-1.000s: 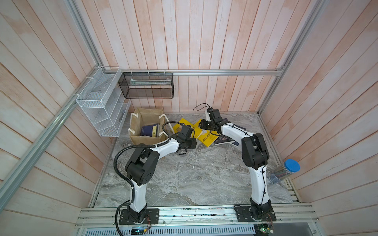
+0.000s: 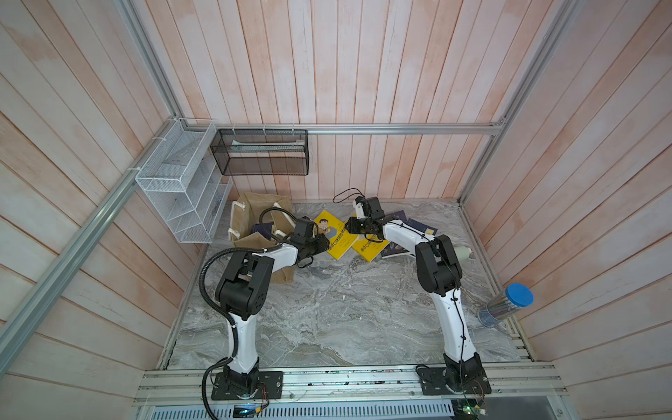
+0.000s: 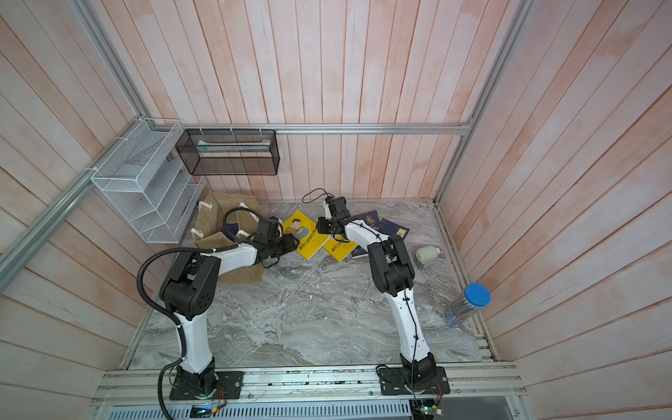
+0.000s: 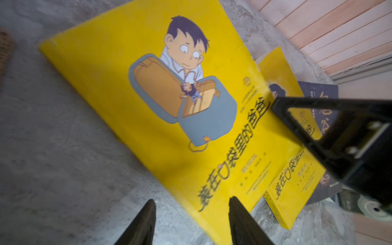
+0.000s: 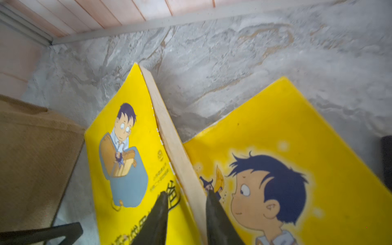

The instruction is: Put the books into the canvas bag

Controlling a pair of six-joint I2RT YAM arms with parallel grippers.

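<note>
The canvas bag stands at the left, with a dark blue book partly showing inside. A yellow book with a boy and suitcase on its cover lies right of it. Near its lower corner hangs my left gripper, open and empty. My right gripper is part open, its fingers either side of that book's right page edge; whether they touch it is unclear. A second yellow book lies to the right, and dark blue books are partly hidden behind my right arm.
A green-white object and a blue-lidded clear container stand at the right. Wire baskets hang on the back and left walls. The front middle of the table is bare.
My left gripper has moved left and back toward the bag, now covering more of the bag's opening and uncovering the yellow book. The right gripper has shifted slightly left.
</note>
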